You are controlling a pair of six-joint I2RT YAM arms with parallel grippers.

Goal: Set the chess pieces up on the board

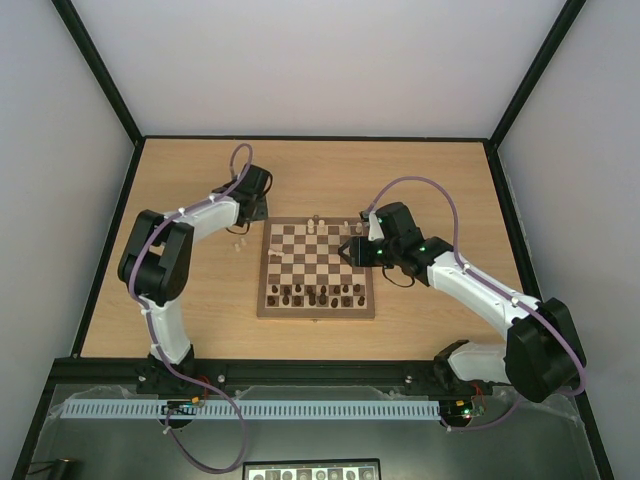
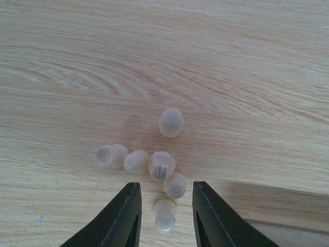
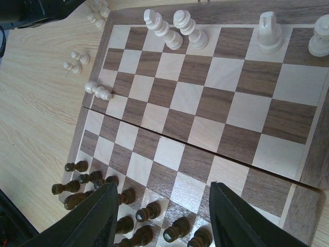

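Several white pieces (image 2: pixel 162 165) lie or stand loose on the bare table in the left wrist view. My left gripper is open above them; one white piece (image 2: pixel 165 216) shows in the gap between its fingers, apart from both. The chessboard (image 1: pixel 318 268) carries dark pieces (image 3: pixel 147 211) in rows along its near side. At its far edge stand a few white pieces (image 3: pixel 270 32). Another white piece (image 3: pixel 97 90) lies on its side near the board's left edge. My right gripper is open over the board, holding nothing.
More loose white pieces (image 3: pixel 77 62) lie left of the board in the right wrist view. The board's raised frame (image 2: pixel 277 211) edges into the left wrist view's lower right corner. Bare table (image 1: pixel 170 310) spreads around the board.
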